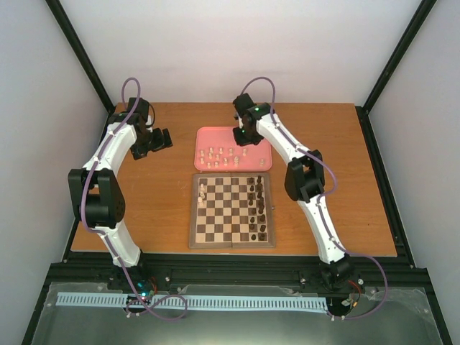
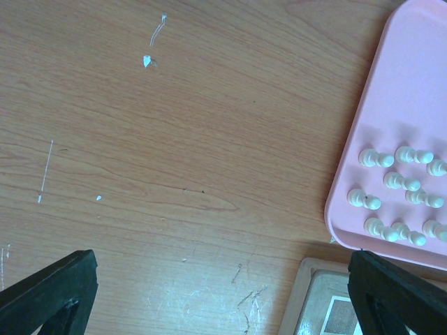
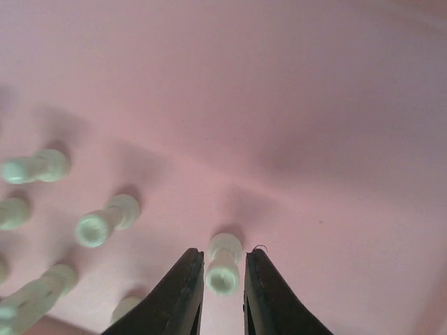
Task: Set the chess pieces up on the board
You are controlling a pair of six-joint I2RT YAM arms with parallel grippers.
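Observation:
The chessboard lies at the front middle, with dark pieces along its right side and a few white pieces on its left side. Behind it is a pink tray holding several white pieces. My right gripper is over the tray, its fingers a narrow gap apart. A white piece shows in that gap, its base by its shadow on the tray; whether the fingers grip it is unclear. My left gripper hangs open and empty over bare table, left of the tray.
More white pieces stand close to the left of the right gripper, within the tray. The tray's back part is bare. Bare wooden table lies to the right, and the left side of the table is clear too.

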